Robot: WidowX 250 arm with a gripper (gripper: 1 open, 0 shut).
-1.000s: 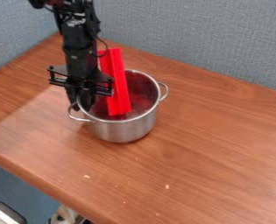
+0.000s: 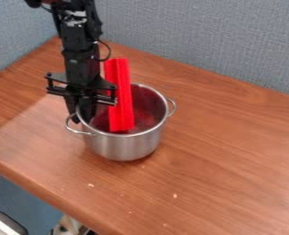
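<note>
A steel pot (image 2: 130,140) with two side handles stands on the wooden table (image 2: 220,165). A red bar (image 2: 121,96) stands nearly upright inside it, its top rising above the rim behind my arm. My black gripper (image 2: 81,112) points down at the pot's left rim. It looks shut, and its fingertips are dark and hard to make out against the pot; I cannot see anything held between them.
The table is clear to the right and in front of the pot. A grey textured wall runs along the back and left. The table's edge drops to the floor at the lower left, where some objects lie.
The pot and red bar have shifted very slightly, with the bar standing a little more upright. My gripper stays at the left rim, nearly in the same place.
</note>
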